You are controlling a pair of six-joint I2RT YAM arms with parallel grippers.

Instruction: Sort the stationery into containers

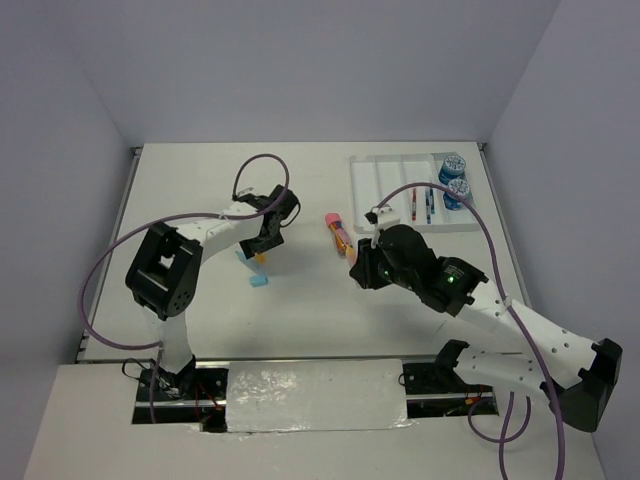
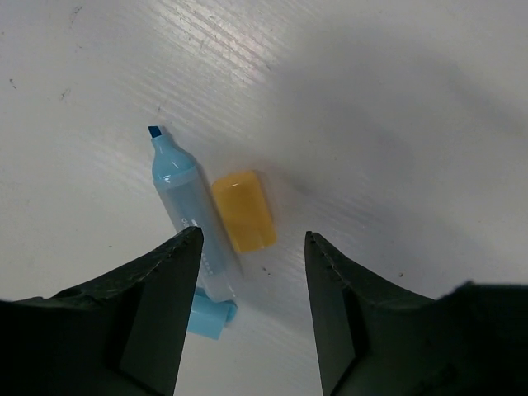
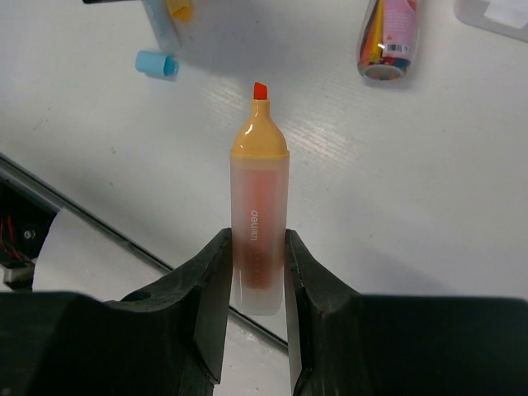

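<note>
An uncapped orange highlighter (image 3: 260,194), its red tip pointing up, is held clear of the table with my right gripper shut on its clear body. On the left side of the table my left gripper is partly open, with nothing held. Beneath it lie a small orange cap (image 2: 244,211) and an uncapped blue highlighter (image 2: 191,214) close beside it. A blue cap (image 2: 208,316) rests by the highlighter's lower end, partly hidden by the left finger. A clear, pink-lidded tube of coloured sticks (image 1: 339,234) lies mid-table.
A white compartment tray (image 1: 379,180) stands at the back right. In it are a red pen (image 1: 414,204), blue pens (image 1: 430,203) and two blue-labelled jars (image 1: 453,167). The front middle of the table is clear.
</note>
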